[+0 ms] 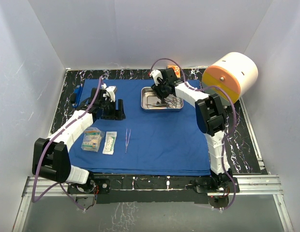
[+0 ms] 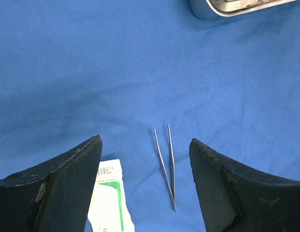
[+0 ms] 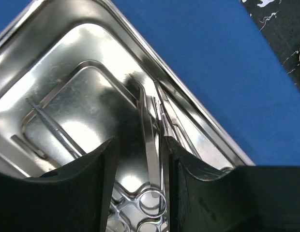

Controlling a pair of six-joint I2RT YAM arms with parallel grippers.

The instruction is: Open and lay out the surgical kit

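The metal tray (image 1: 151, 97) stands at the back middle of the blue cloth, holding several steel instruments. Over it hangs my right gripper, its fingers parted. A flat steel instrument (image 3: 150, 150) appears between and below those fingers, not gripped; ring handles (image 3: 151, 202) lie close by, partly covered by the gripper. Tweezers (image 1: 127, 140) rest on the cloth left of centre, beside a white-and-green packet (image 2: 110, 203). My left gripper (image 1: 119, 111) is open and empty above the cloth, behind the tweezers.
A clear bag of packaged supplies (image 1: 92, 139) lies at the cloth's left. Behind the tray is an orange box (image 1: 174, 70); a large white-and-orange cylinder (image 1: 232, 75) fills the back right. The cloth's middle and front right are bare.
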